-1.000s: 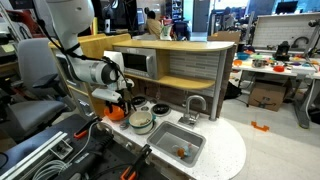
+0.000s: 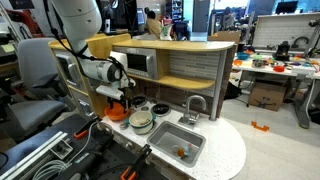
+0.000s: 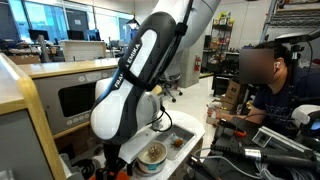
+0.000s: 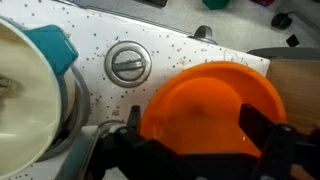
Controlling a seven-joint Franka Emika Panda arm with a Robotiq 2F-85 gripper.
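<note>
An orange bowl [image 4: 210,105] fills the lower middle of the wrist view. In exterior view 1 the bowl [image 2: 116,113] sits at the left end of the white counter, under the arm. My gripper stands open over the bowl, one finger toward each side of its near part. Nothing shows gripped between the fingers. Whether either finger touches the rim cannot be told. In exterior view 2 the arm hides most of the bowl, and only a bit of orange [image 3: 122,176] shows by the gripper.
Left of the bowl stands a cream pot [image 4: 25,85] with a teal handle [image 4: 52,48]. A stove knob [image 4: 127,63] lies between them. Farther right are the sink [image 2: 180,145] and faucet [image 2: 195,103]. The counter right of the sink is clear. Cabinets with a microwave [image 2: 137,62] rise behind the arm.
The arm has shifted only slightly over the bowl. The bowl and the other things on the counter look unmoved.
</note>
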